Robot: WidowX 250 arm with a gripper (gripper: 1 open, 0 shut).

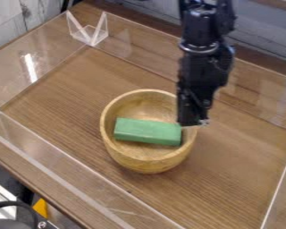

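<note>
A tan round bowl (143,159) sits on the wooden surface in the lower middle, with a green block (147,131) lying inside it. My black gripper (195,118) is above and just behind the bowl's right rim, pointing down, apart from the block. It looks shut, with nothing seen between its fingers.
A clear plastic container (88,29) stands at the back left. The wooden surface (62,89) is open to the left and right of the bowl. A wall runs along the back.
</note>
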